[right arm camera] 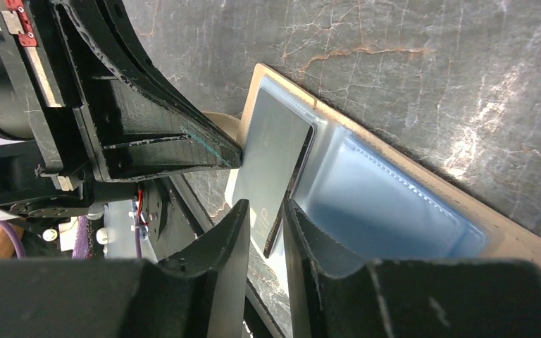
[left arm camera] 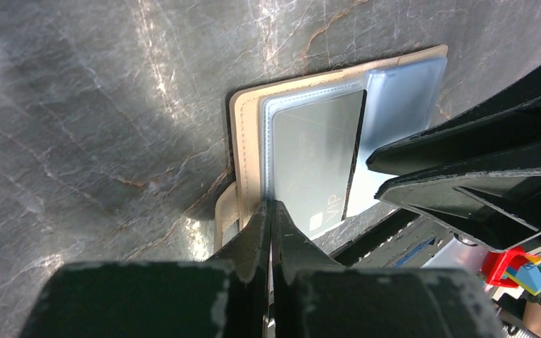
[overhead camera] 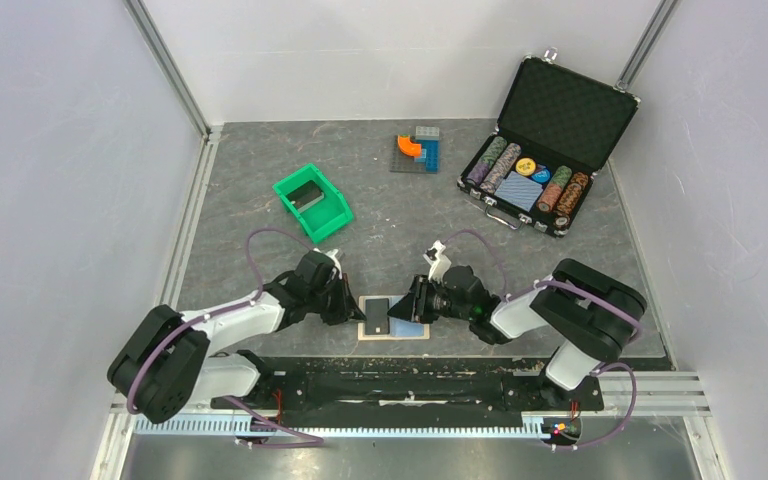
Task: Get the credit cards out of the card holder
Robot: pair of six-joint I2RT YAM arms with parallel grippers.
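Observation:
The open card holder (overhead camera: pixel 405 329), tan outside with pale blue sleeves, lies flat near the table's front edge. A dark grey card sits in its left sleeve, and shows in the right wrist view as a card (right arm camera: pixel 271 162) with a dark edge. My left gripper is shut on the holder's left edge. My right gripper hangs over the card's inner edge, fingers part open, with nothing clearly between them.
A green bin (overhead camera: pixel 325 215) with dark items stands back left, a toy block plate (overhead camera: pixel 405 165) at the back, an open chip case (overhead camera: pixel 565 105) back right. The middle of the table is clear.

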